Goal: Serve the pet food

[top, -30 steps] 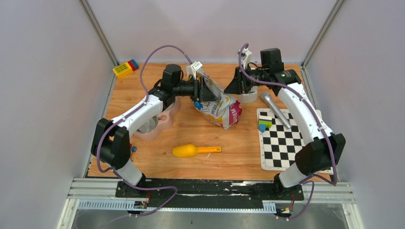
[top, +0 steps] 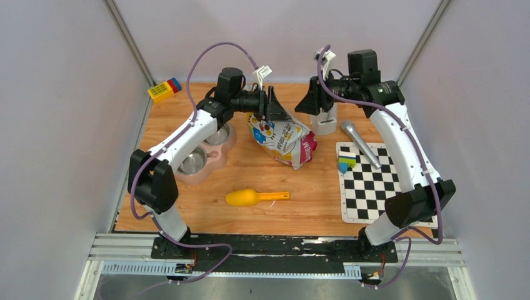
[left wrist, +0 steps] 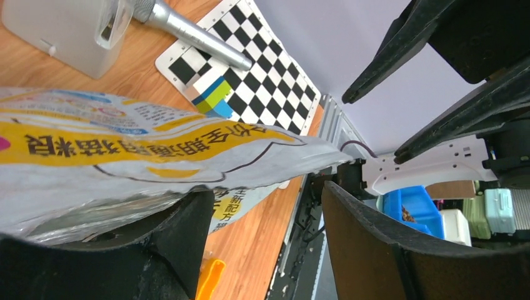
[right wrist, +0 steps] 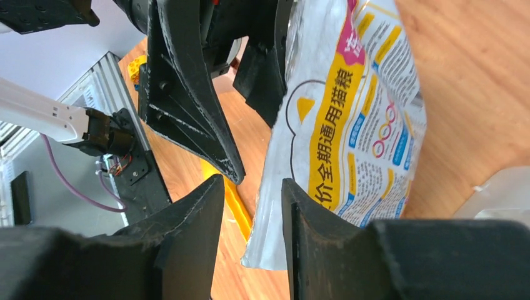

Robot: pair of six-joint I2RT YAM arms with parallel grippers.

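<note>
The white, yellow and pink pet food bag (top: 289, 140) leans at the middle back of the table. My left gripper (top: 272, 111) is at its top; in the left wrist view the fingers (left wrist: 178, 244) stand wide apart, with the bag's edge reaching across the gap. My right gripper (top: 305, 107) hovers right of the bag's top, fingers (right wrist: 194, 234) apart; the bag's white edge shows in line with that gap, not caught. A yellow scoop (top: 247, 197) lies in front. Left of the bag is a pink holder (top: 215, 164) with two metal bowls (top: 192, 161), partly under my left arm.
A white container (top: 325, 122) stands behind the bag's right side. A silver microphone (top: 359, 144) and small blocks (top: 345, 161) lie by the checkered board (top: 372, 194). Toy blocks (top: 162, 90) sit at the back left. Table around the scoop is clear.
My left gripper has shifted a little right and toward the back, its arm extending. My right gripper closed at the top edge of the pet food bag but didn't catch it. The right gripper moved toward the back. The bag's base stayed put.
</note>
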